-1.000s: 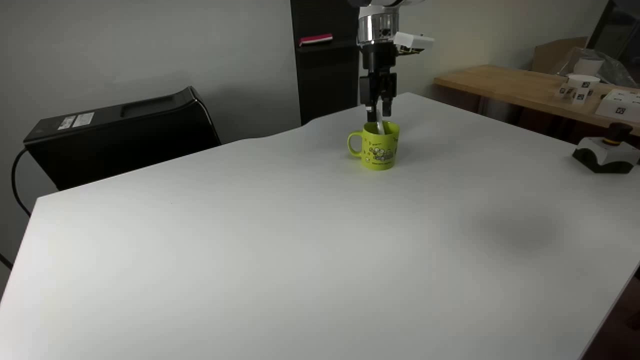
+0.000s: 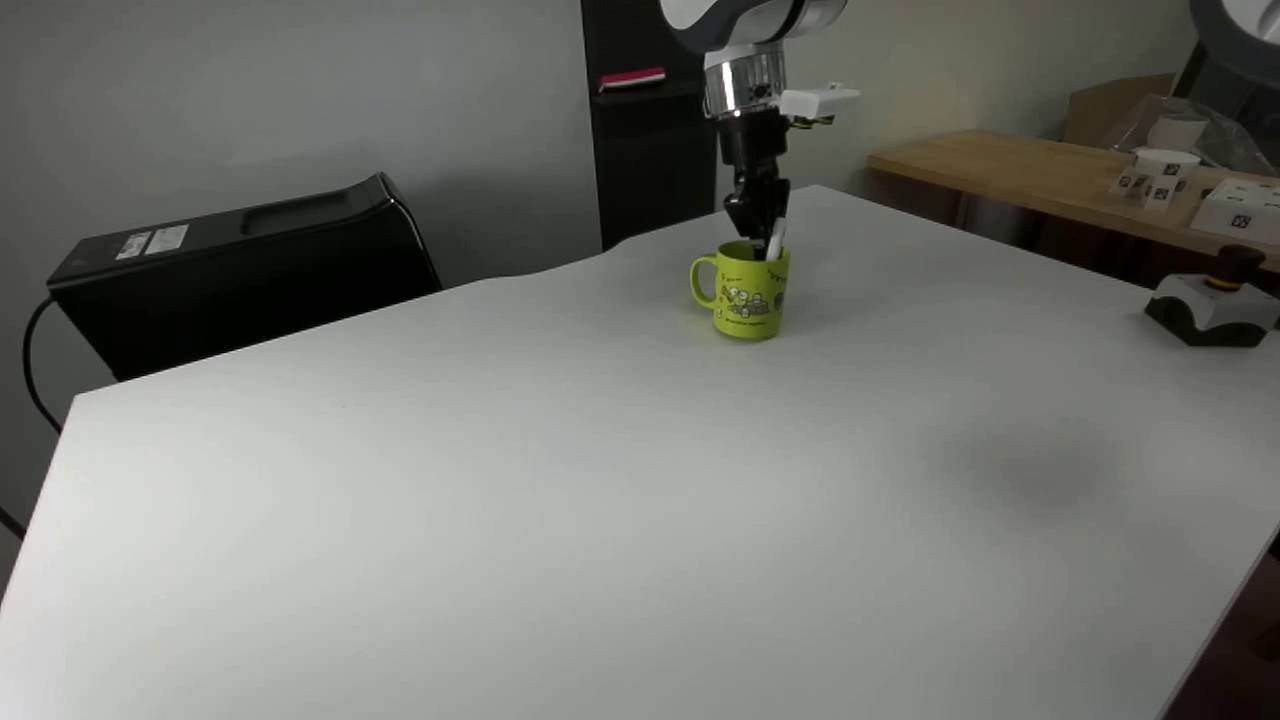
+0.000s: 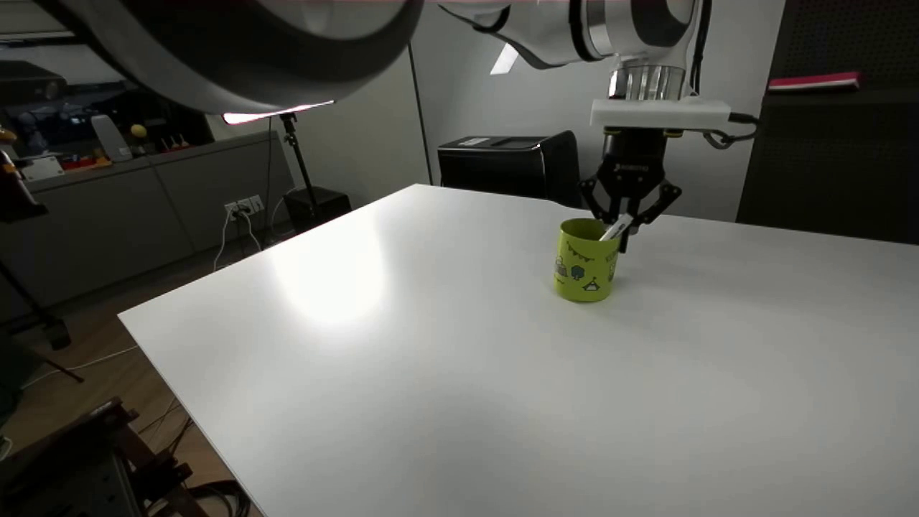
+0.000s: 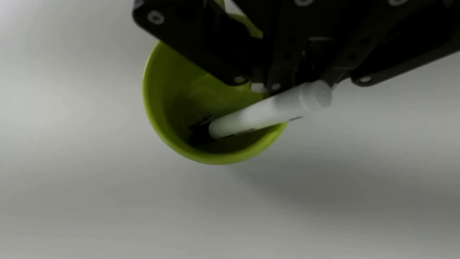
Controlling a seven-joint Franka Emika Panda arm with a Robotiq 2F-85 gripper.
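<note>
A yellow-green mug (image 2: 746, 294) with printed drawings and a handle on its left stands on the white table. A white marker (image 4: 263, 113) slants inside it, tip down in the dark bottom, its upper end leaning past the rim. My gripper (image 3: 619, 231) points down at the mug's edge, one finger inside and the other outside. Its fingers are closed on the mug's wall at the rim; the exact contact is partly hidden behind the marker, which lies in front of the fingers (image 4: 276, 73) in the wrist view.
The white table (image 2: 480, 504) is otherwise bare, with wide free room around the mug. A black box-shaped appliance (image 2: 258, 270) stands beyond the left rear edge. At the far right sits a small white and black object (image 2: 1214, 310).
My gripper has come down from above the mug and closed at its rim. The mug has shifted slightly left, and the marker's upper end now leans to the right.
</note>
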